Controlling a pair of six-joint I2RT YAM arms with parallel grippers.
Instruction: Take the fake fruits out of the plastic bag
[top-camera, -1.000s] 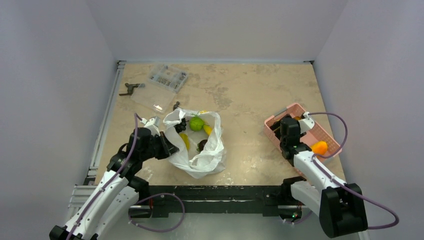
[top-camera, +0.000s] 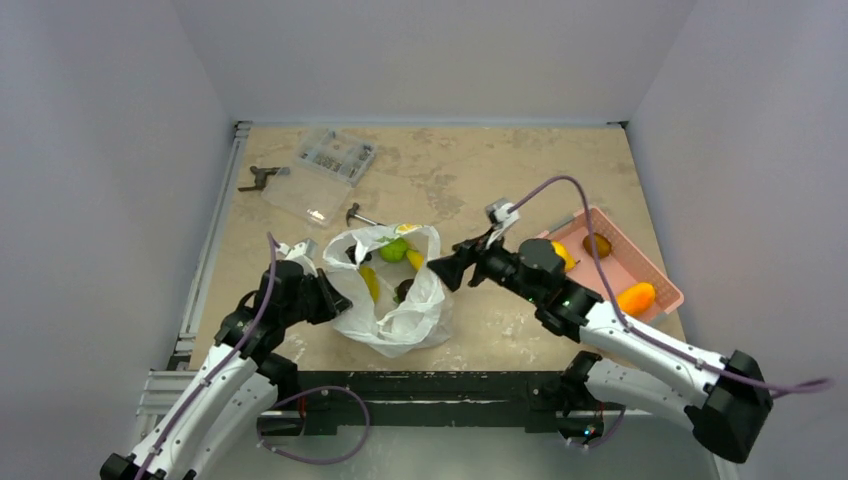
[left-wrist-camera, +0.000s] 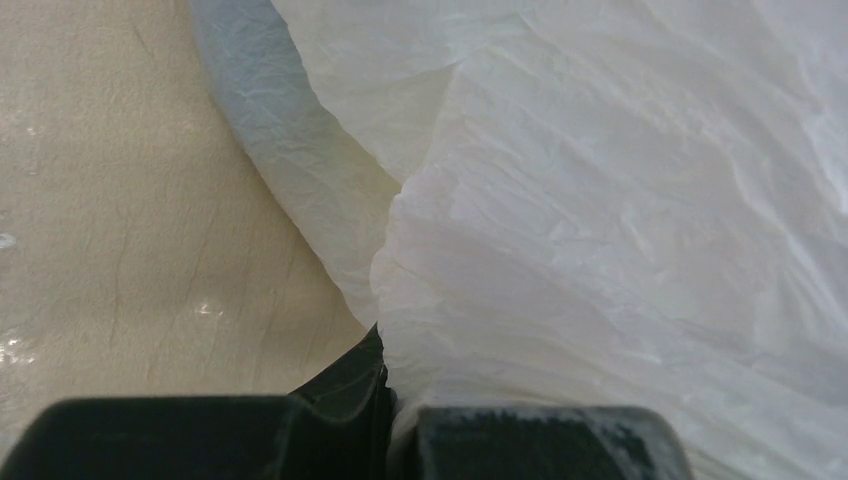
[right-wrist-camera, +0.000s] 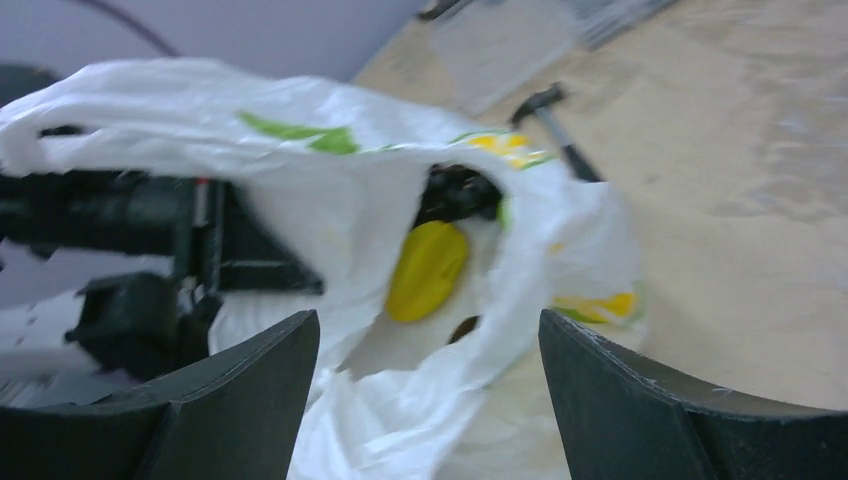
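A white plastic bag (top-camera: 390, 330) lies open mid-table, holding green fruit (top-camera: 393, 250), yellow fruits (right-wrist-camera: 428, 270) and dark items (right-wrist-camera: 455, 190). At its left edge my left gripper (top-camera: 335, 300) is shut, with the bag's thin film at its fingertips in the left wrist view. My right gripper (top-camera: 450, 265) hangs at the bag's right side, fingers apart, nothing visible between them. A pink basket (top-camera: 668, 290) at the right holds orange, yellow and brown fruits.
A clear parts box (top-camera: 335, 155), a dark tool (top-camera: 260, 175) and a hammer (right-wrist-camera: 560, 135) lie behind the bag. The table's back middle and the strip between bag and basket are clear.
My right arm has swung left from the pink basket to the bag's right side, uncovering the basket's fruits. The left arm has stayed in place.
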